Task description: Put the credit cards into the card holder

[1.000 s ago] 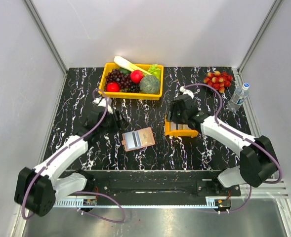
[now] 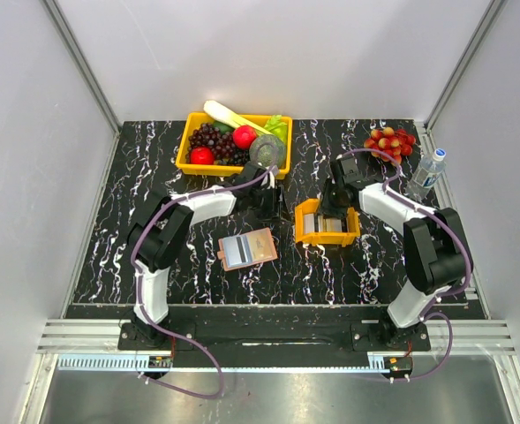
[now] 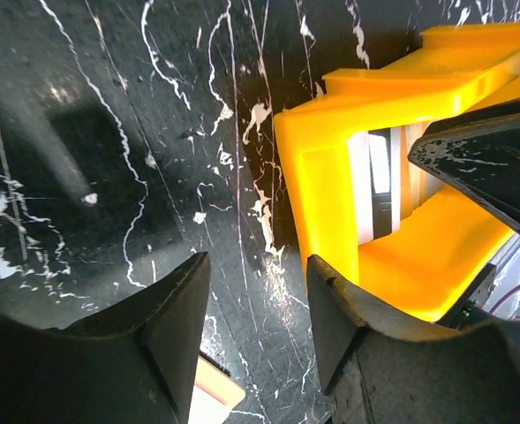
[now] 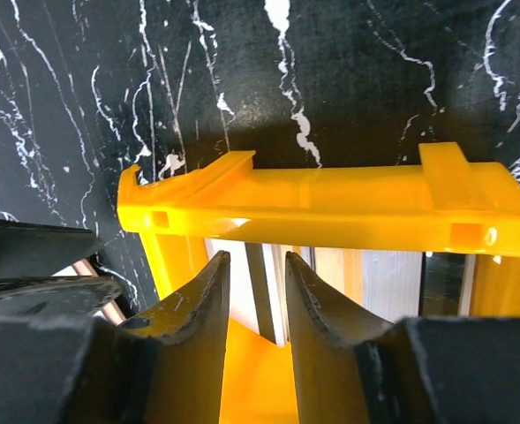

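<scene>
The yellow card holder (image 2: 326,237) stands right of centre with several cards (image 4: 386,284) inside. My right gripper (image 2: 328,203) is over it, part open, fingertips (image 4: 214,269) just above the cards. My left gripper (image 2: 275,201) is part open beside the holder's left end, with nothing between its fingers; the holder's yellow wall (image 3: 326,208) lies just beyond. A flat card case (image 2: 247,249), pale and tan, lies left of the holder.
A yellow fruit and vegetable crate (image 2: 194,168) sits at the back. Red grapes (image 2: 389,143) and a water bottle (image 2: 425,175) are at the right. The front left table is clear.
My left gripper has moved right and up the table to beside the holder. My right arm has shifted slightly, with its gripper over the holder.
</scene>
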